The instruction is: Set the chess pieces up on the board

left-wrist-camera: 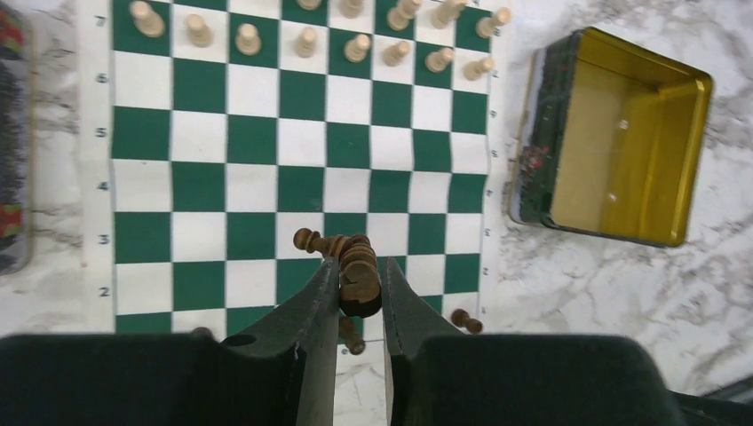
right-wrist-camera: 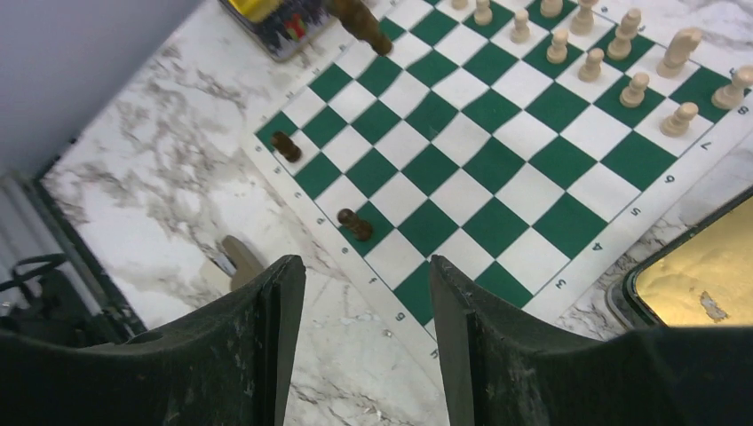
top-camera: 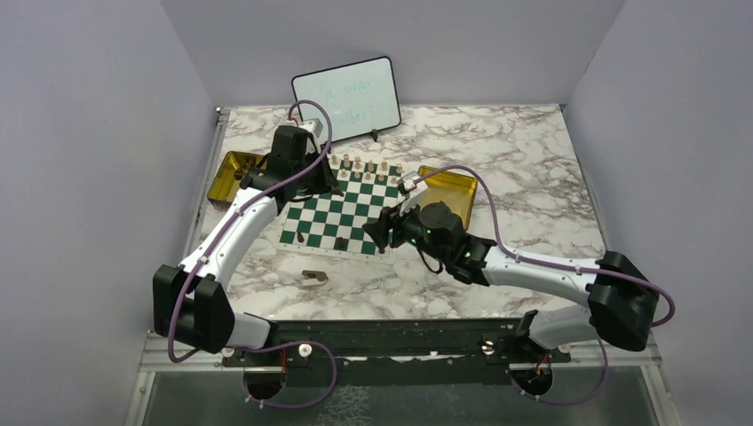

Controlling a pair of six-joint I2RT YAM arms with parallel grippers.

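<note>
My left gripper is shut on a dark brown chess piece (left-wrist-camera: pixel 359 271), held over the middle of the green-and-white board (left-wrist-camera: pixel 142 133); a small brown pawn (left-wrist-camera: pixel 306 239) shows just beyond it. Light pieces (right-wrist-camera: pixel 591 66) stand in rows along the board's far side. A few brown pieces stand on the near side, among them one (right-wrist-camera: pixel 359 225) near the board's edge and another (right-wrist-camera: pixel 286 146) farther along. My right gripper (top-camera: pixel 384 232) is open above the board's near right corner, nothing between its fingers.
A gold tin (left-wrist-camera: pixel 632 160) lies right of the board, another (top-camera: pixel 222 185) with brown pieces left of it. A whiteboard (top-camera: pixel 345 93) stands behind. A small grey-beige object (top-camera: pixel 313 278) lies in front of the board. The table's right part is otherwise clear.
</note>
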